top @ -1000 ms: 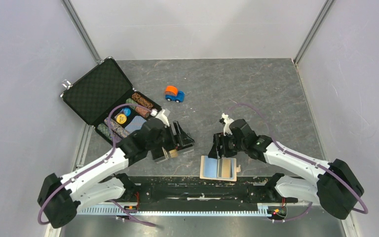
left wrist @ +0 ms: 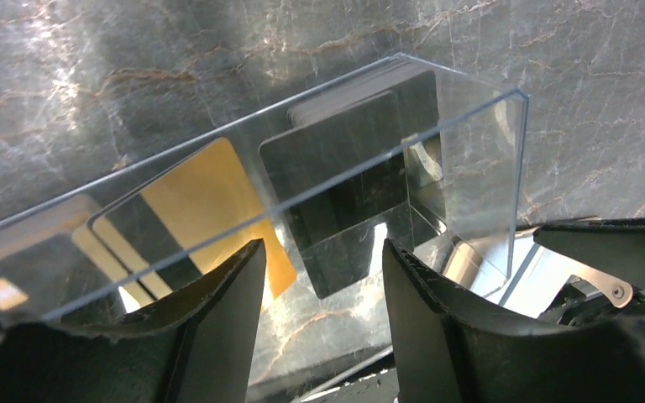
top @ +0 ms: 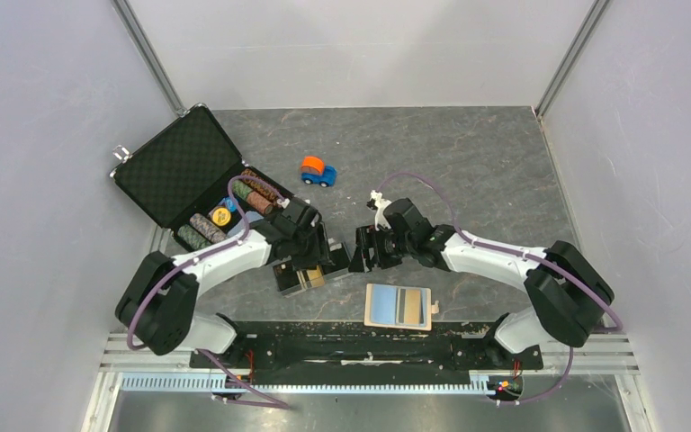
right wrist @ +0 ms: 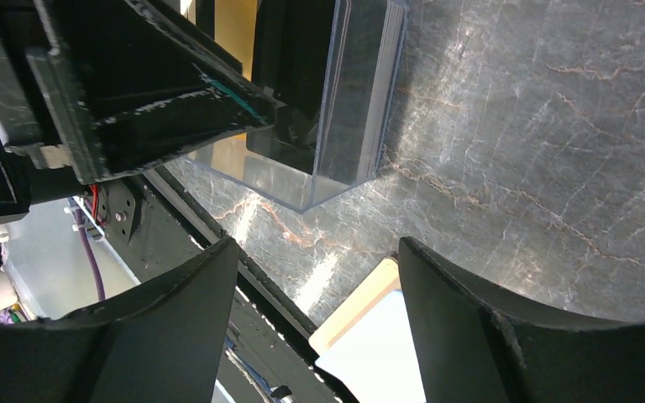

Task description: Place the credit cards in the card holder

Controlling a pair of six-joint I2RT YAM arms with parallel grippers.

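A clear box [left wrist: 479,172] holds black cards [left wrist: 336,155] at one end and gold-banded cards [left wrist: 206,189] beside them. Over this box my left gripper is part open, its fingers apart with no card seen gripped between them. The card holder [top: 374,304], a pale-edged board with a blue and a tan area, lies in front of the box and to its right. My right gripper stands open and empty above the table, close to the box's right end. One corner of the holder [right wrist: 357,304] shows beneath its fingers.
An open black case [top: 184,166] with poker chips sits at the back left. Behind the arms stands a small blue and orange toy truck [top: 318,176]. The back right of the grey table [top: 495,171] is clear.
My left gripper has moved back over the middle of the box. The right gripper has travelled left and a little away from the front, off the holder toward the box.
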